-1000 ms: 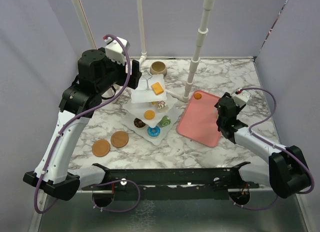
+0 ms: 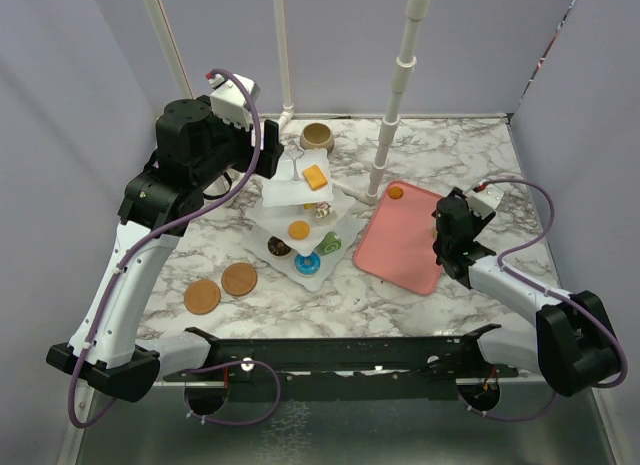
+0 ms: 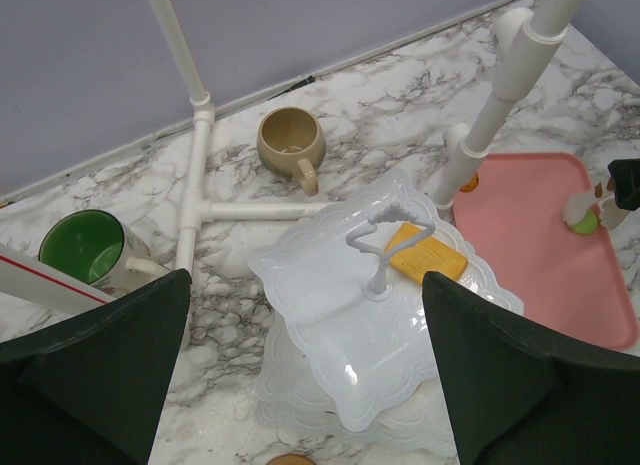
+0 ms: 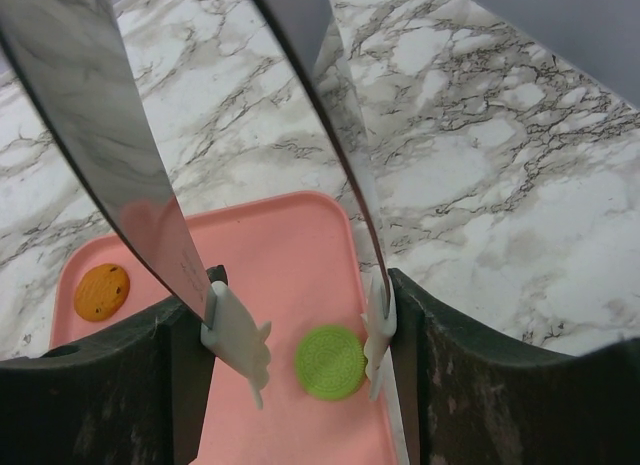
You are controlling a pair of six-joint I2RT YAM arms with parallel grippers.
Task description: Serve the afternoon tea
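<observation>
My left gripper stands open above the tiered stand, nothing between its fingers in the left wrist view. The stand's clear top tier carries a yellow square cake. My right gripper is open over the pink tray. Two shiny metal blades, like tongs, run down between its fingers and end in white tips. A green round cookie lies on the tray between these tips; the right tip overlaps its edge, the left is apart. An orange-brown cookie lies at the tray's far corner.
A beige cup and a green-lined mug stand by the white pipe frame. Two brown coasters lie front left. Lower tiers hold a blue ring and other sweets. White posts rise behind the stand.
The right gripper has shifted very slightly in the top view. The left arm, stand and tray have not moved.
</observation>
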